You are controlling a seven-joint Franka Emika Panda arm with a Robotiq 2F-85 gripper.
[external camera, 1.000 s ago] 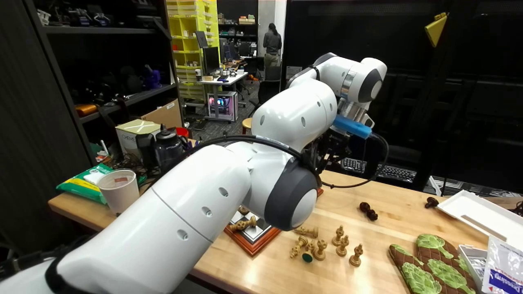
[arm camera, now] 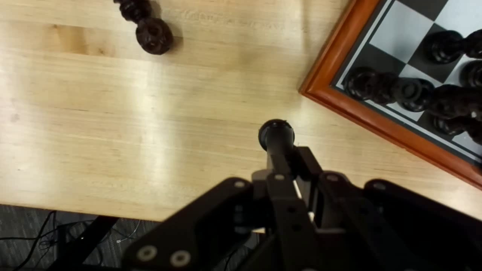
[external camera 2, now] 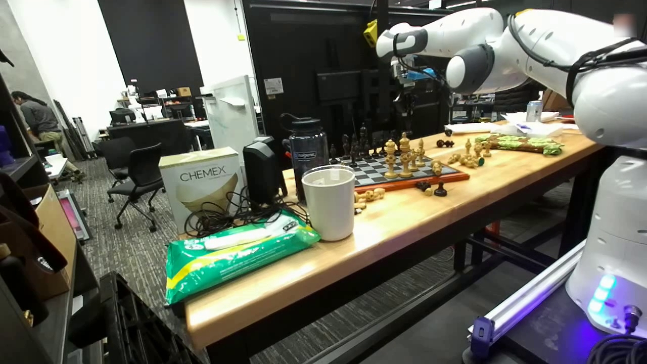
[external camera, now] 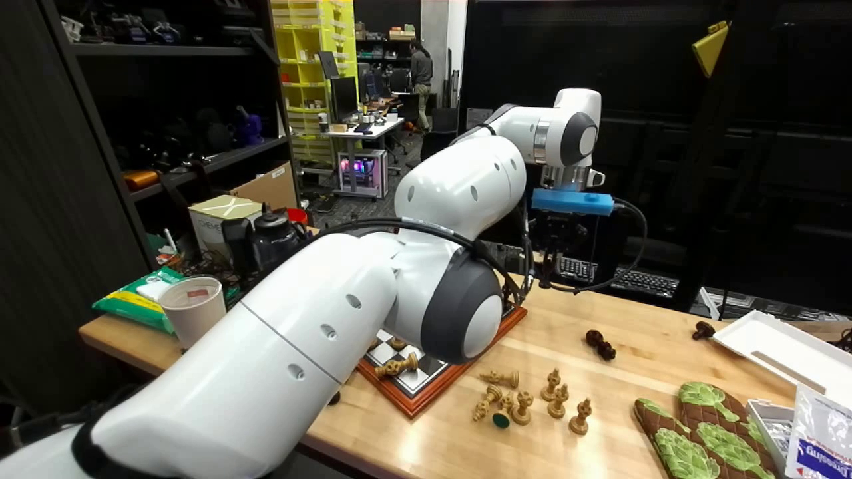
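Note:
In the wrist view my gripper is shut on a dark chess piece (arm camera: 274,133), whose round end sticks out beyond the fingertips. The rest of that piece is hidden by the fingers. Bare table lies below it, just outside the corner of the wood-framed chessboard (arm camera: 332,58). Dark pieces (arm camera: 411,92) crowd that side of the board, some perhaps lying over. From the second exterior view, the gripper (external camera 2: 403,108) hangs above the table behind the board, pointing down. Light pieces (external camera 2: 405,154) stand on the board's nearer side.
A dark piece (arm camera: 153,36) lies on the table away from the board. Several light pieces (external camera: 519,407) stand or lie near the quilted mitts (external camera: 711,431). A white tray (external camera: 787,351) sits at the far right. A bottle (external camera 2: 308,151) and white cup (external camera 2: 329,203) stand beside the board.
The wrist has swung from a tilt to nearly straight down, and the arm has shifted slightly left in the first exterior view. The loose pieces on the table look unmoved.

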